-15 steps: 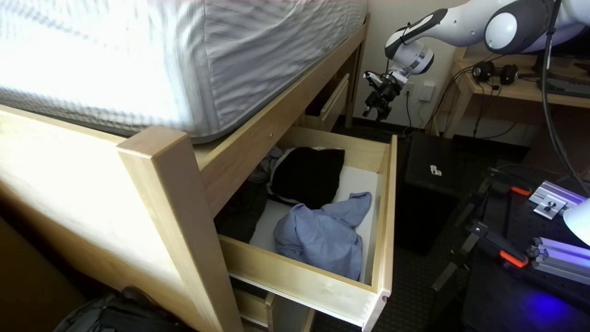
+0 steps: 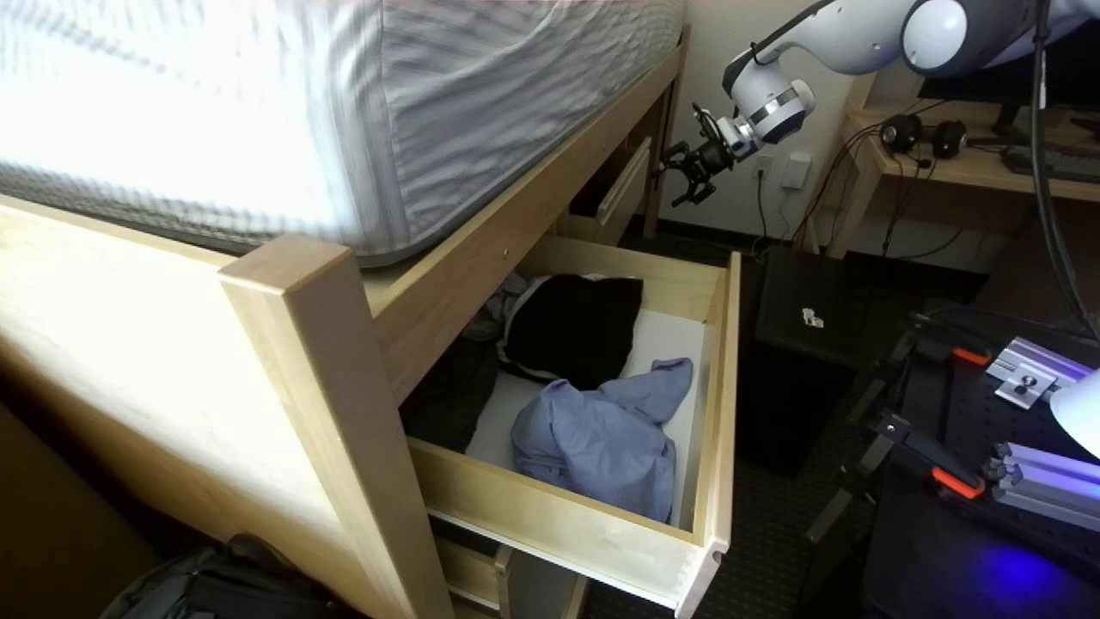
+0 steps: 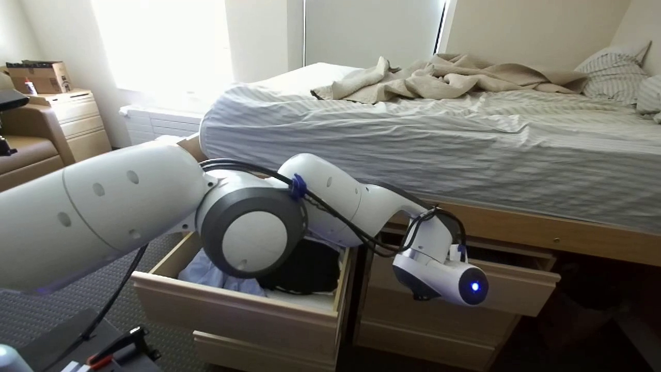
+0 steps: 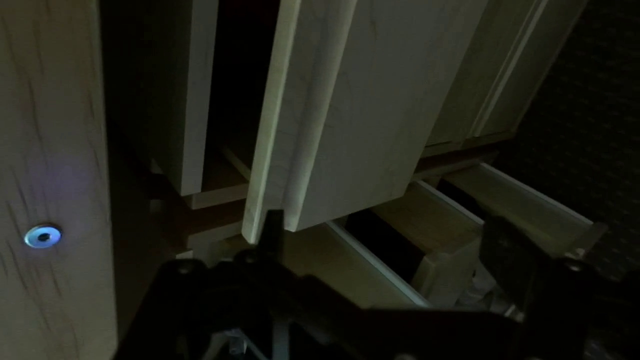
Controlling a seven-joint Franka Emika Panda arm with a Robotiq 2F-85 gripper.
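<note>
My gripper (image 2: 675,187) hangs in the air just outside the far drawer (image 2: 624,193), its two fingers spread with nothing seen between them. In the wrist view that drawer's pale wooden front (image 4: 384,108) fills the middle, pulled out a little from its cabinet. One dark finger (image 4: 273,237) overlaps the lower edge of this front in the picture; whether it touches, I cannot tell. The other finger (image 4: 516,252) is well apart to the right. In the second exterior view the wrist (image 3: 443,276) hides the gripper in front of the partly open drawer (image 3: 520,285).
The near drawer (image 2: 727,413) is pulled far out, holding a blue cloth (image 2: 603,438) and a black cloth (image 2: 577,328). Above runs the wooden bed rail (image 2: 546,196). A black box (image 2: 809,294) stands right of the near drawer. A desk (image 2: 990,170) is at the back right.
The gripper has swung left toward the far drawer, and its wrist has tilted so the fingers point more sideways. The drawers and cloths look the same.
</note>
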